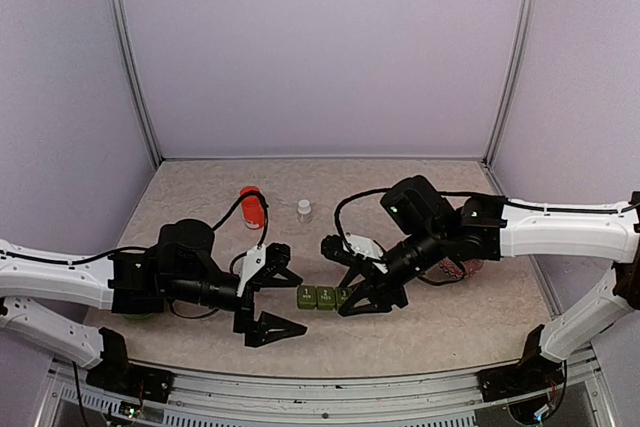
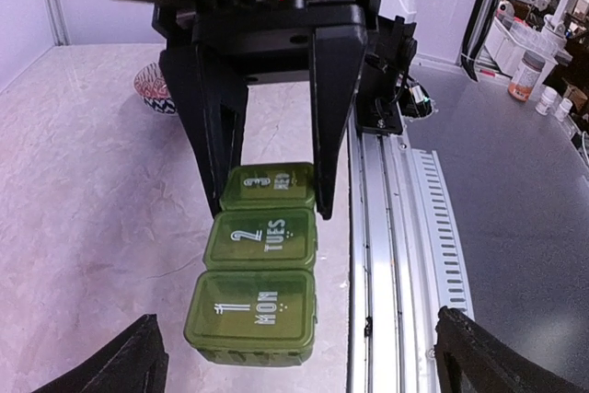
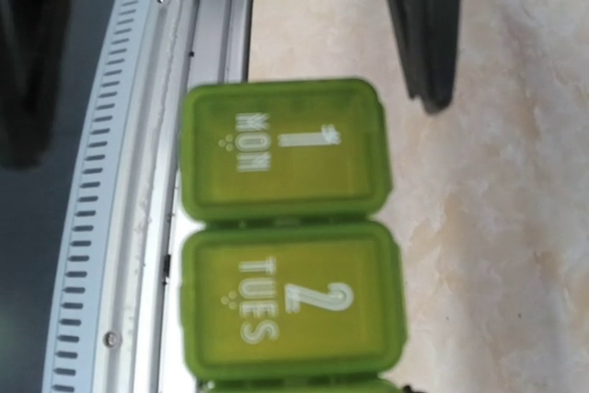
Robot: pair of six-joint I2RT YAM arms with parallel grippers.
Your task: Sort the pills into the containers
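A green pill organizer (image 1: pixel 316 297) is held between the two arms near the table's front, its MON and TUES lids (image 3: pixel 293 306) closed in the right wrist view. My right gripper is shut on its third compartment, which lies between the fingers in the left wrist view. Wide open, with nothing between its fingers, my left gripper (image 1: pixel 303 306) stands just left of the MON end, apart from it. Behind the arms stand a red bottle (image 1: pixel 252 209) and a small clear bottle with a white cap (image 1: pixel 304 210). No loose pills can be made out.
A red patterned bowl (image 1: pixel 462 268) sits behind the right arm. Something green (image 1: pixel 140 316) shows partly beneath the left arm. Free room lies across the back and middle of the table (image 1: pixel 390 172); a metal rail (image 1: pixel 330 383) runs along its front edge.
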